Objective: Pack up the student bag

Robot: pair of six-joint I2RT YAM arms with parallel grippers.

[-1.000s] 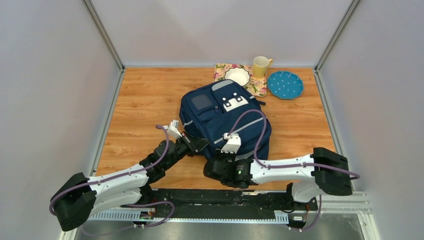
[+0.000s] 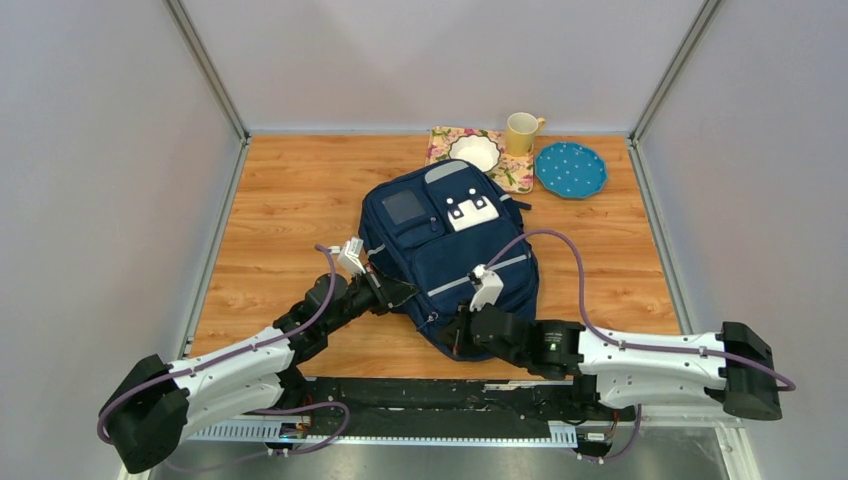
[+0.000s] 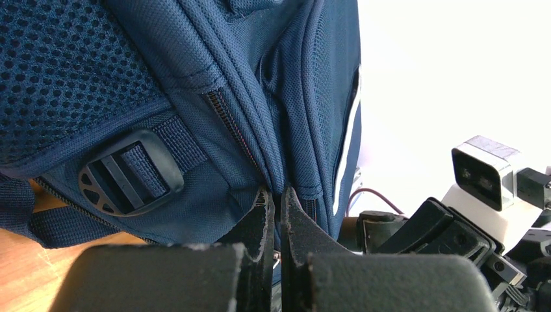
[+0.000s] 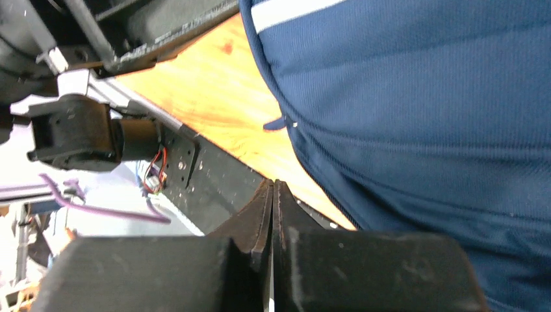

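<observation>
The navy student bag (image 2: 440, 240) lies on the table with its pocketed front up. At its lower left edge my left gripper (image 2: 412, 290) is shut on the bag's fabric; in the left wrist view the fingertips pinch a piped seam of the bag (image 3: 250, 110). My right gripper is shut, nothing between its fingers, just off the bag's lower edge. A small blue zipper pull (image 4: 275, 124) sticks out from the bag's side, ahead of those fingertips and apart from them. From above, the right hand covers the bag's bottom corner.
A floral tray (image 2: 518, 178) with a white scalloped dish (image 2: 474, 151) and a yellow mug (image 2: 520, 133) stands behind the bag. Right of it sits a blue dotted plate (image 2: 571, 170). Table is bare left and right of the bag.
The left gripper keeps its place on the seam.
</observation>
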